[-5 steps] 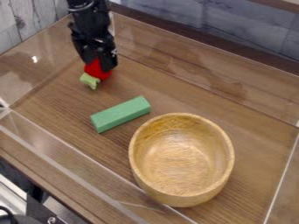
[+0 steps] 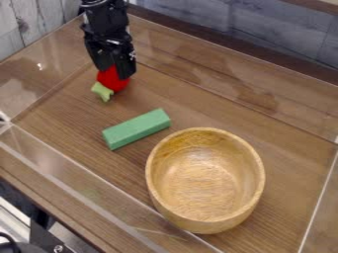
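Observation:
My black gripper point(image 2: 110, 59) reaches down from the top of the view over a red object point(image 2: 111, 77), with a small pale green piece point(image 2: 102, 93) just below and left of it. Whether the fingers are open or touching the red object is too small to tell. A green block point(image 2: 137, 128) lies lower down, toward the middle.
A large yellow oval bowl point(image 2: 205, 181) fills the lower right of the wooden table point(image 2: 264, 99). The right and upper middle of the table are clear.
The gripper has shifted slightly over the red object. The green block and bowl stay where they were.

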